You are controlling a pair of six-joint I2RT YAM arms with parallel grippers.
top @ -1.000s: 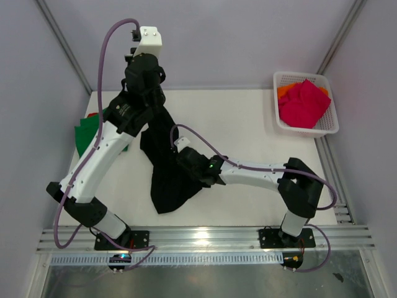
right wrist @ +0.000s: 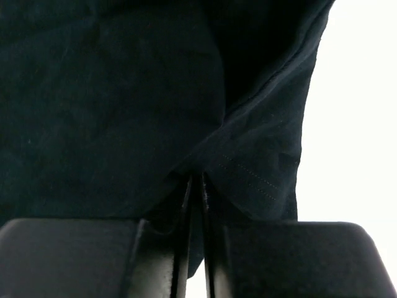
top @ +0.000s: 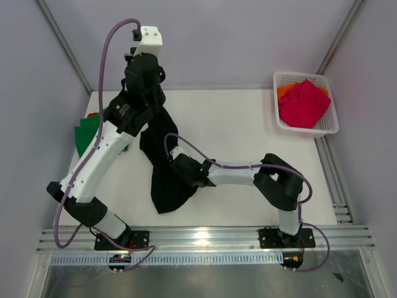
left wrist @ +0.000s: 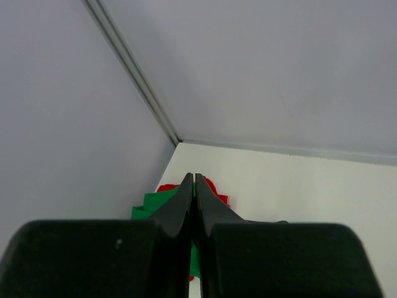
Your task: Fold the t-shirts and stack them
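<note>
A black T-shirt [top: 169, 191] lies spread and creased across the middle-left of the table, filling most of the right wrist view. My right gripper is down at the shirt, its fingertips close together against the cloth; whether cloth is between them is unclear. My left gripper is raised high toward the back left, shut, with nothing visible between its fingers. Under it at the left lie folded green [top: 87, 129] and red [left wrist: 167, 187] shirts, stacked.
A white basket [top: 281, 121] with pink [top: 304, 105] and orange cloths stands at the back right. The table is bare at centre back and front right. Walls border the left, back and right.
My right arm has shifted a little left and toward the front over the black shirt. The left arm has not moved.
</note>
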